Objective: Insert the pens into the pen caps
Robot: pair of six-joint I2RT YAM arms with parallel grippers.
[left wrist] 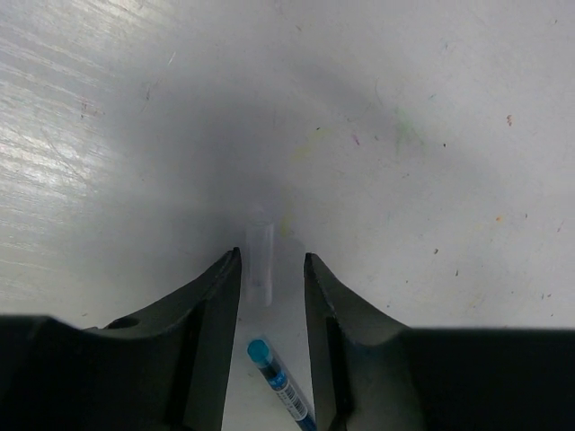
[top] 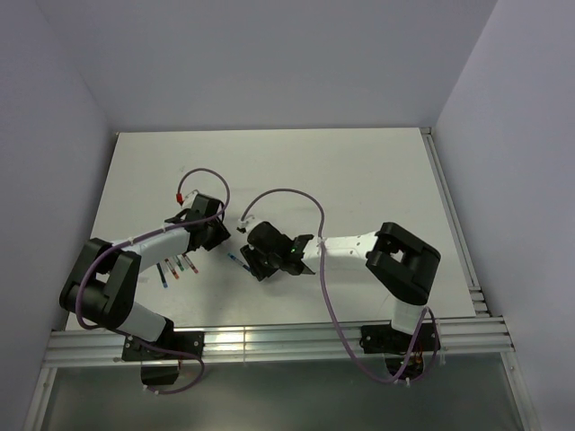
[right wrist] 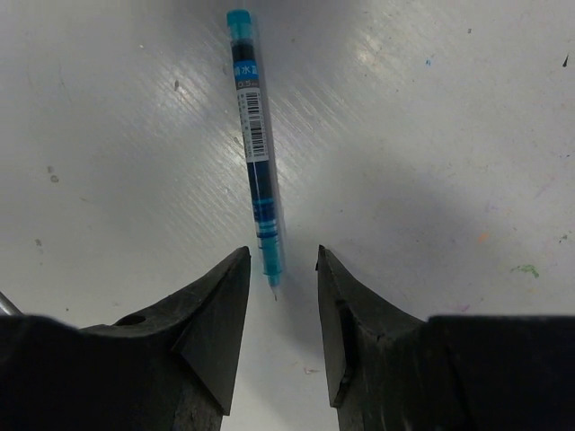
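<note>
A blue pen (right wrist: 256,135) lies on the table between the two grippers, its tip just between the open fingertips of my right gripper, which hovers low over it. My left gripper is part open above a clear pen cap (left wrist: 260,269) lying between its fingertips, with the blue end of the pen just below the cap in the left wrist view. Nothing shows held in either gripper.
Several coloured pens (top: 173,269) lie at the left of the table, under and beside my left arm. The back and right of the table are clear.
</note>
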